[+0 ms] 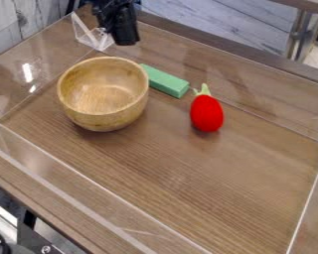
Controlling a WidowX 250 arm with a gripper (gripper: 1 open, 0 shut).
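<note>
My black gripper (116, 38) hangs at the top edge, over the back left of the table, shut with nothing visible between its fingers. A tan bowl (102, 93) sits on the left half. Right of it lies a green block (166, 81), and beyond that a red object (207, 115) with a pale tip.
A clear, see-through item (92, 34) stands at the back left, behind or beside the gripper. The wooden table (202, 198) is bare across the front and right. A pale wall or border runs along the back and left edges.
</note>
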